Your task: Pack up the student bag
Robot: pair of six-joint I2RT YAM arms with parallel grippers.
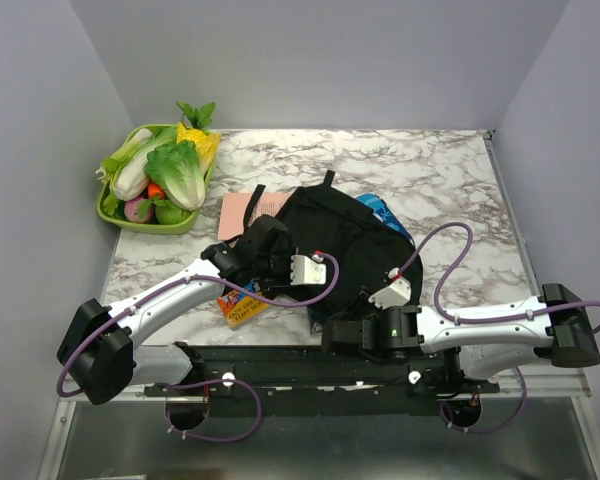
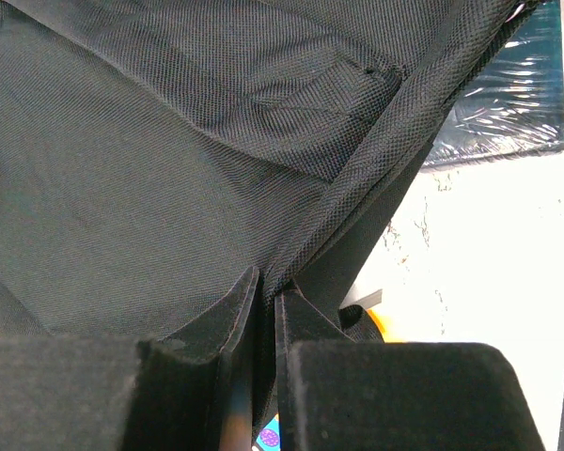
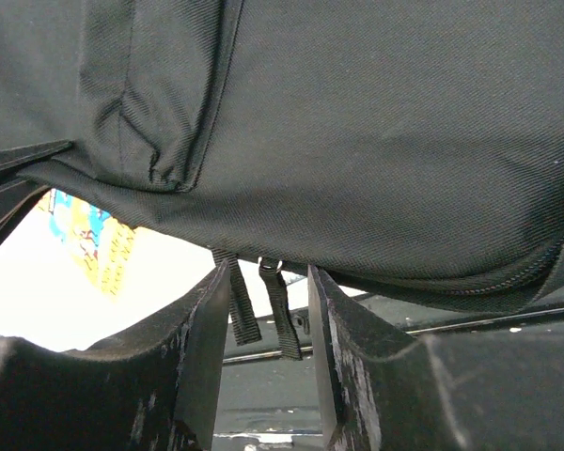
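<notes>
The black student bag (image 1: pixel 335 225) lies on the marble table, its cloth filling much of both wrist views. My left gripper is shut on a fold of the bag's edge, which runs up from its fingertips. Along the bag's near edge, my right gripper stands open. Two dark zipper pulls (image 3: pixel 279 310) hang from that edge between and below the spread fingers, and neither finger is clamped on them. From above, the arms hide both sets of fingertips.
A pink book (image 1: pixel 269 205) and an orange-yellow book (image 1: pixel 243 308) lie left of the bag. Something blue (image 1: pixel 383 212) shows at its far right edge. The green vegetable basket (image 1: pixel 172 227) stands at the back left. Bare table lies behind and to the right.
</notes>
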